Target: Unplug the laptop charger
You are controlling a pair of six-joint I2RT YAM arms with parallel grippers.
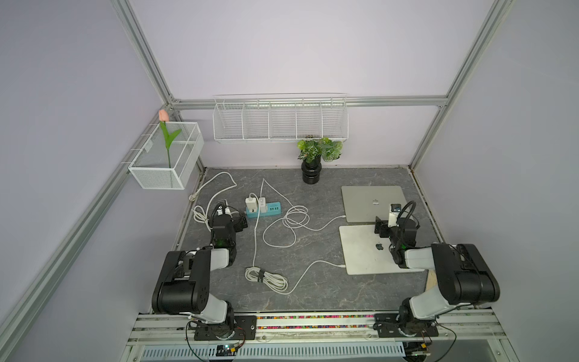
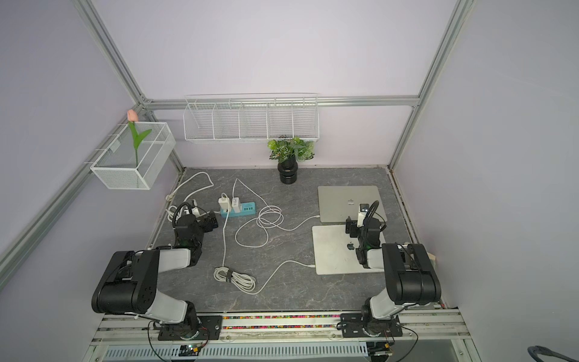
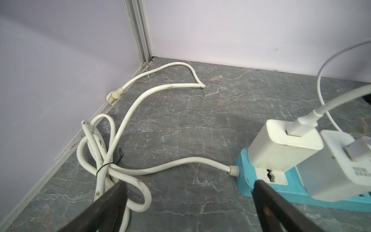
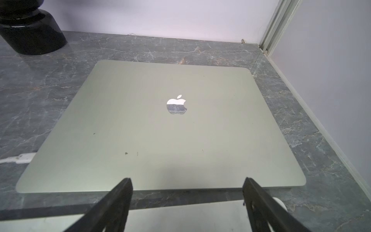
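Note:
Two white charger blocks sit in the blue power strip (image 1: 274,208): a left charger (image 3: 284,145) and a right charger (image 3: 332,166), each with a white cable in it. One cable runs to the far grey laptop (image 4: 170,147), the other to the near silver laptop (image 1: 360,250); both laptops lie closed, cable ends (image 4: 24,158) at their left edges. My left gripper is open above the table, left of the strip, nothing between its fingers. Over the laptops hovers my right gripper, also open and empty.
The strip's thick white cord (image 3: 139,100) lies coiled at the left wall. A bundled cable (image 1: 265,277) and loose loops (image 1: 295,216) cover the middle table. At the back stand a black plant pot (image 1: 311,172) and, on the wall, a wire basket (image 1: 280,120).

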